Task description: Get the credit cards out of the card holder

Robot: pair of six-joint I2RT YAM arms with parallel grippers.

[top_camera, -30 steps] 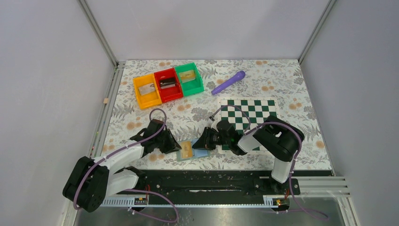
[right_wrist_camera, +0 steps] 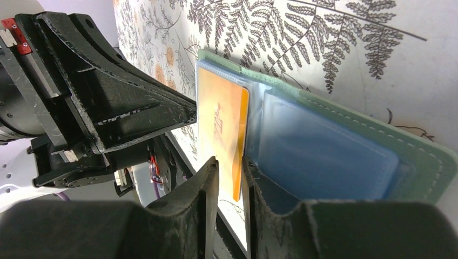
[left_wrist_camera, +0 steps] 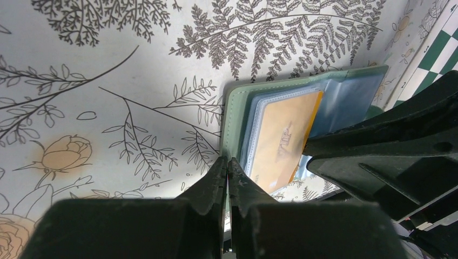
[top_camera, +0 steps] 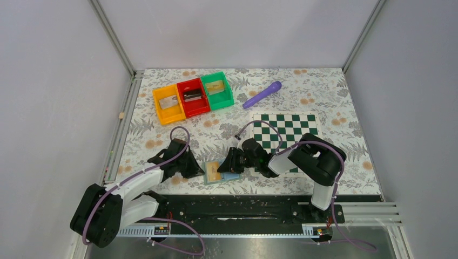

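The card holder (top_camera: 208, 181) lies open and flat near the table's front edge, with a green stitched border and clear bluish pockets. An orange-yellow card (left_wrist_camera: 283, 137) sits in its left pocket; the blue pocket (right_wrist_camera: 324, 145) on the right shows no card. At the holder's left border, my left gripper is shut, with nothing seen between its fingers. My right gripper stands open by a narrow gap at the card's right edge. One fingertip (right_wrist_camera: 214, 167) is over the card's face, the other beside its edge; whether they touch it I cannot tell.
Behind are joined yellow (top_camera: 168, 114), red (top_camera: 196, 107) and green (top_camera: 222, 101) bins, each with something inside. A purple microphone-shaped object (top_camera: 262, 95) lies to their right. The right arm partly covers a green-and-white checkered board (top_camera: 286, 127). The middle of the table is clear.
My right gripper has shifted left from the blue pocket to the card's right edge. The left gripper has drawn back slightly to the holder's left border. The card remains in its pocket.
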